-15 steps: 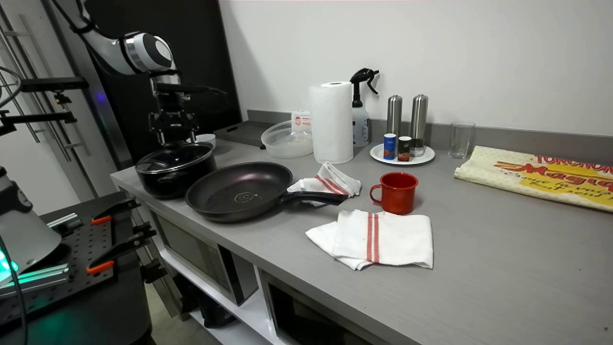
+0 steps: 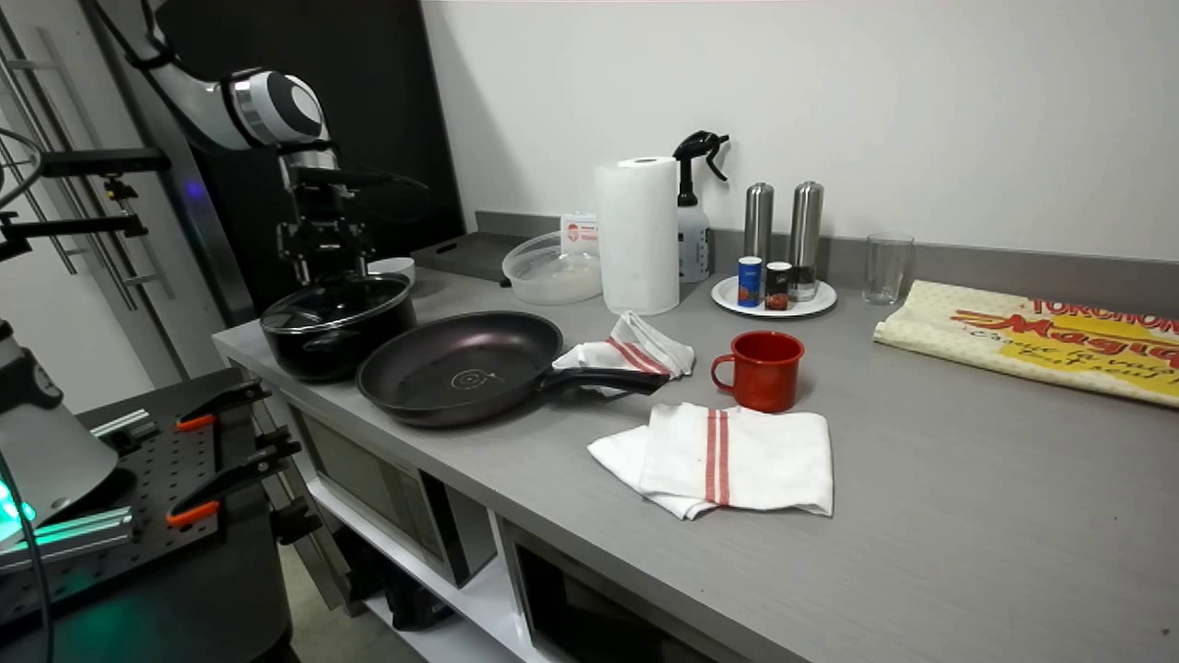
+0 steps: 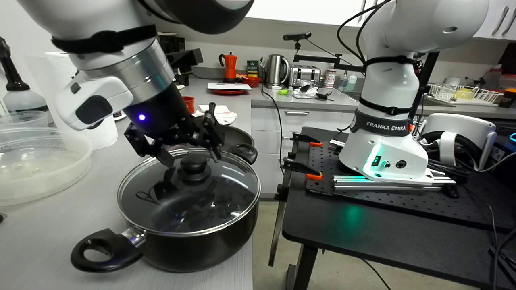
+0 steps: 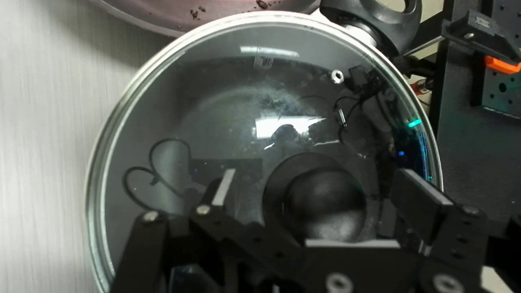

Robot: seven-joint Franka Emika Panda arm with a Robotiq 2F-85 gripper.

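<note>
A black pot (image 3: 203,249) stands at the counter's near end, covered by a glass lid (image 3: 222,191) with a steel rim. The lid's round black knob (image 3: 194,166) rises at its middle. My gripper (image 3: 193,159) hangs just above the lid with its fingers spread to either side of the knob, open and holding nothing. From the wrist view, the knob (image 4: 325,202) shows in the gap, nearer the right finger (image 4: 420,205) than the left finger (image 4: 222,190). Whether either one touches the lid cannot be told.
A frying pan (image 2: 464,370) sits close beside the pot, its handle pointing away along the counter. Behind are a clear plastic bowl (image 2: 553,271) and a paper towel roll (image 2: 638,238). A red mug (image 2: 764,370) and folded towel (image 2: 763,459) lie farther along. The right of the counter has free room.
My arm and gripper have shifted slightly left in exterior view 1, staying low over the pot. The pot, lid and other items have not moved.
</note>
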